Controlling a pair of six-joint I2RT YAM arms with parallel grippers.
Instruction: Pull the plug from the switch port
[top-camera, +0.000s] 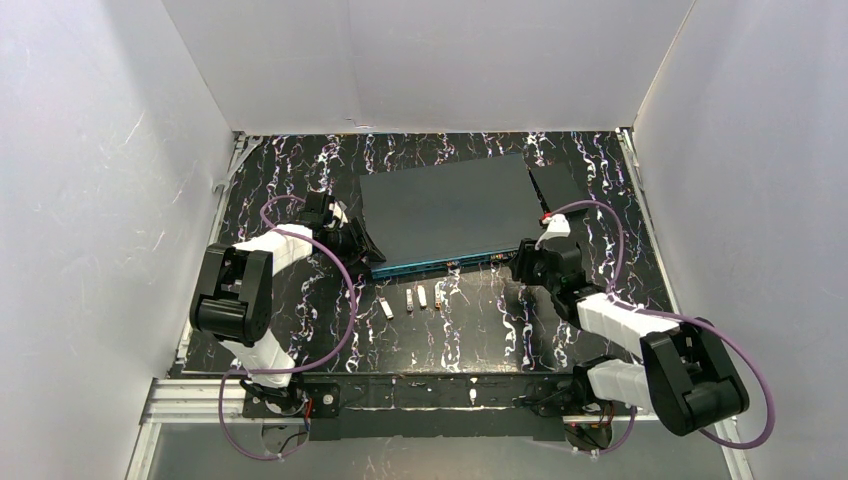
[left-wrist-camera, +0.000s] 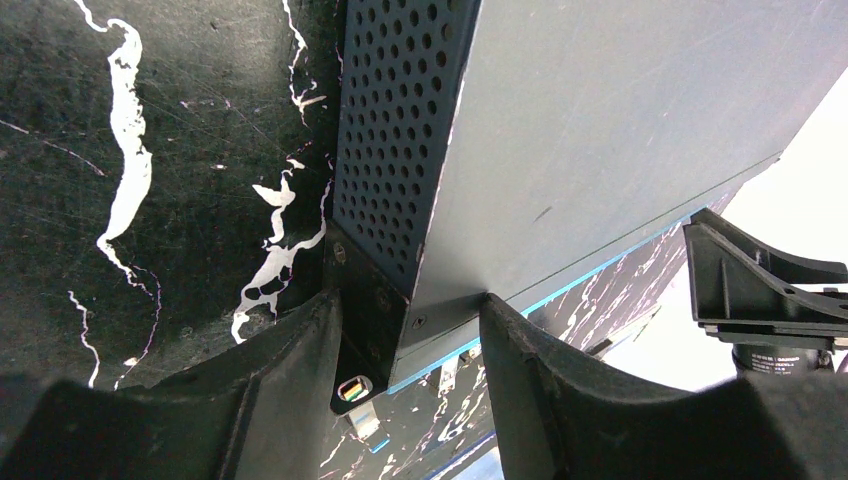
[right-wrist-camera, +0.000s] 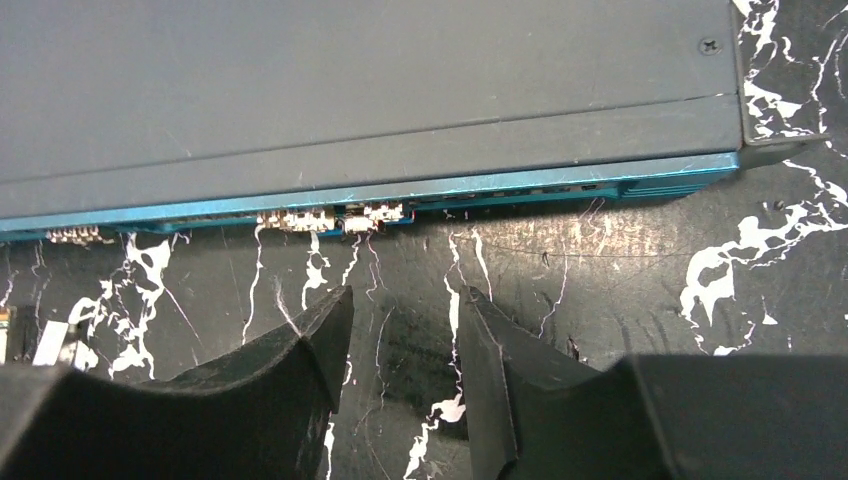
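Observation:
The dark switch (top-camera: 450, 205) lies on the table with its teal front edge toward me. In the right wrist view, metal-bodied plugs show at its front: two side by side, plug (right-wrist-camera: 296, 220) and plug (right-wrist-camera: 372, 215), and another plug (right-wrist-camera: 78, 235) farther left. My right gripper stands open in front of that pair, nothing between its fingers and a gap of bare table before the plugs. My left gripper is part open, its fingers on either side of the switch's left front corner. Whether both fingers touch it cannot be told.
Several small loose modules lie in front of the switch, among them a white module (top-camera: 386, 308) and another module (top-camera: 422, 297). A dark flat panel (top-camera: 558, 188) lies beside the switch's right end. Purple cables run along both arms. The table's front middle has small loose modules on it.

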